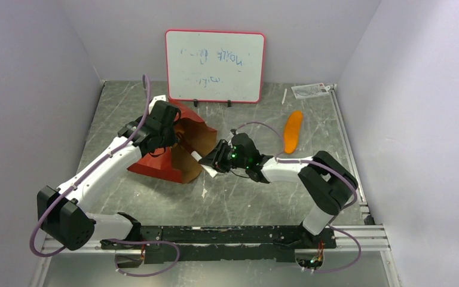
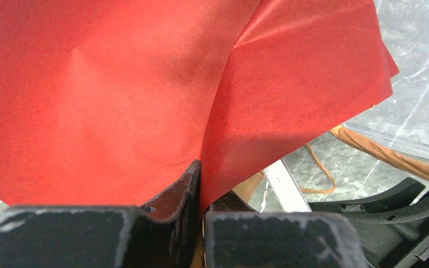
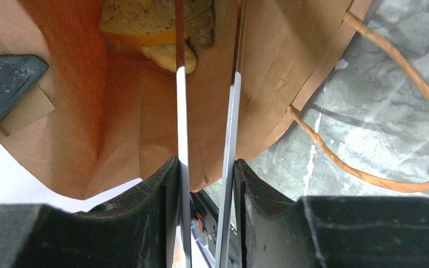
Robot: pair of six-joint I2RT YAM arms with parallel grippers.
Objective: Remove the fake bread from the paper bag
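The red paper bag (image 1: 164, 170) lies tilted, its brown mouth facing right. My left gripper is shut on a pinched fold of the bag's red paper. Inside the bag, the right wrist view shows the brown crusted fake bread (image 3: 145, 22), partly out of frame. My right gripper stands open at the bag's mouth. Between its fingers are the two white arms of brown-tipped tongs (image 3: 183, 123), each arm against a finger. The tongs reach into the bag towards the bread; whether their tips touch it is cut off from view.
The bag's brown handle cords (image 3: 368, 173) curl over the marbled table beside its mouth. An orange elongated object (image 1: 293, 131) lies at the right. A whiteboard (image 1: 215, 66) stands at the back. The table's front middle is clear.
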